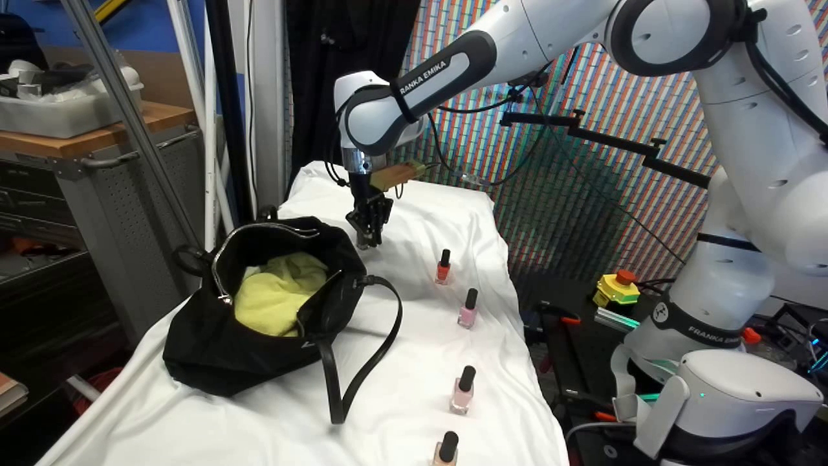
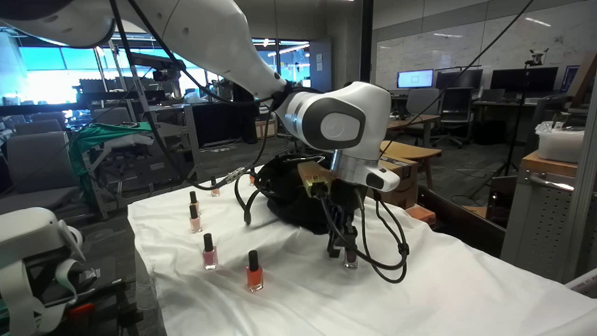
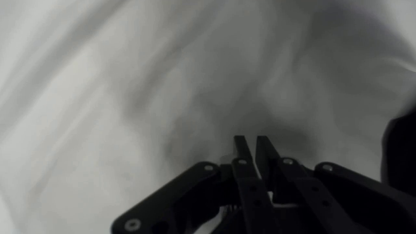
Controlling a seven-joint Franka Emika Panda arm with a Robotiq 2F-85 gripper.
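In exterior view 2 a dark nail polish bottle point(image 2: 350, 258) stands on the white cloth, right at my gripper point(image 2: 342, 249). Its upper part is hidden by the fingers and cables. Exterior view 1 has the gripper point(image 1: 372, 242) low over the cloth behind the bag, with the base of that bottle point(image 1: 361, 244) just showing at its left. In the wrist view the fingertips of the gripper are close together with a narrow gap. No bottle can be made out there, and whether the fingers grip its cap cannot be told.
A black bag point(image 1: 233, 353) with a yellow cloth point(image 1: 281, 291) inside lies open beside the gripper, its strap point(image 1: 378, 357) spread over the table. A red bottle point(image 1: 443, 268), a pink bottle point(image 1: 467, 310) and several others stand along the table's edge. The far cloth point(image 1: 446, 203) is clear.
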